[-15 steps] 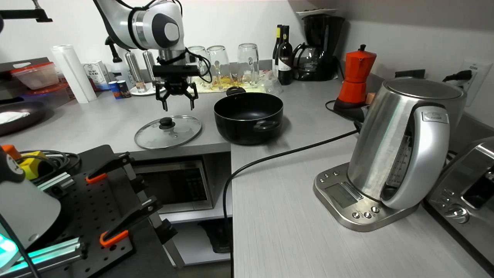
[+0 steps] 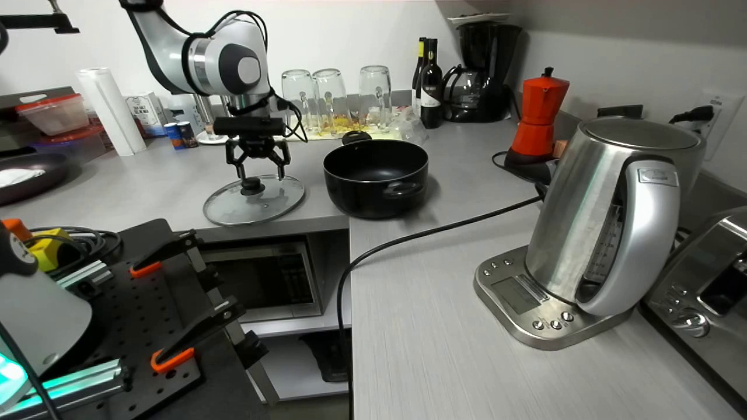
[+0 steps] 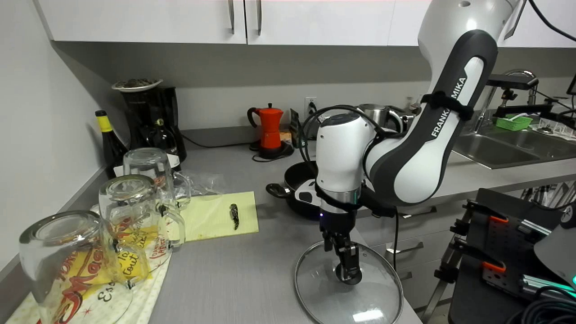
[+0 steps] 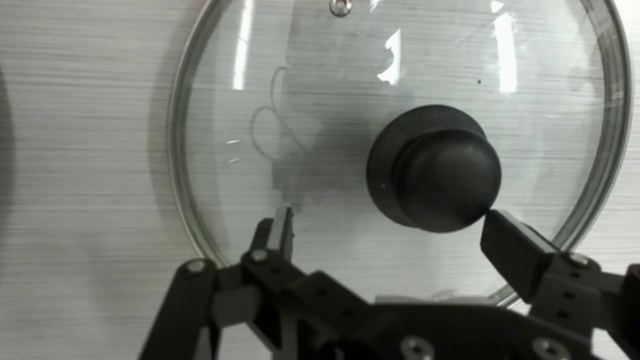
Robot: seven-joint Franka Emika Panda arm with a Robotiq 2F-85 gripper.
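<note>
A round glass lid (image 2: pixel 231 203) with a metal rim lies flat on the counter, its black knob (image 4: pixel 447 180) upward. My gripper is open and low over the lid, with nothing held. In the wrist view the knob sits nearer the right finger (image 4: pixel 516 252), whose tip overlaps its lower edge; the left finger (image 4: pixel 279 234) is well apart from it. Whether the right finger touches the knob, I cannot tell. To the right of the lid in exterior view 1 stands an uncovered black pot (image 2: pixel 374 185).
Upturned glass mugs (image 3: pixel 129 200) stand on a cloth behind the pot. A steel kettle (image 2: pixel 595 210), a red moka pot (image 2: pixel 539 115) and a black cable (image 2: pixel 434 230) occupy the right-hand counter. The counter's front edge runs close by the lid.
My gripper has come down and slightly left in exterior view 1, from above the lid to knob height. It has stayed open. The lid and pot have not moved.
</note>
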